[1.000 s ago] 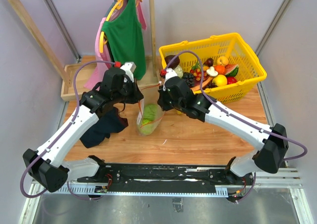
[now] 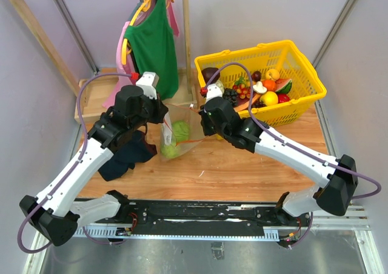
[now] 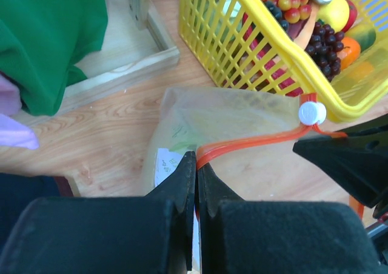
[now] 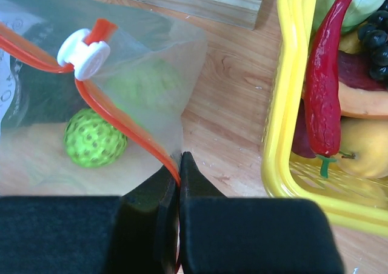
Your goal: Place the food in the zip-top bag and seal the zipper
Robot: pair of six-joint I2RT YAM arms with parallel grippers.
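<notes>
The clear zip bag (image 2: 182,148) with an orange zipper and white slider (image 4: 85,56) hangs between my grippers, green food (image 4: 95,138) inside. My left gripper is shut on the bag's zipper edge at its left end. My right gripper is shut on the zipper edge at the other end, with the slider between the two grippers, nearer the right one in the left wrist view.
A yellow basket (image 2: 303,104) of fruit and vegetables stands at the back right, close to the right gripper. Clothes (image 2: 151,37) hang on a wooden rack at the back left. Dark cloth (image 2: 121,162) lies left of the bag. The front table is clear.
Both grippers have moved slightly apart, the left one leftward and the right one rightward, widening the bag between them; its lower part has shifted left.
</notes>
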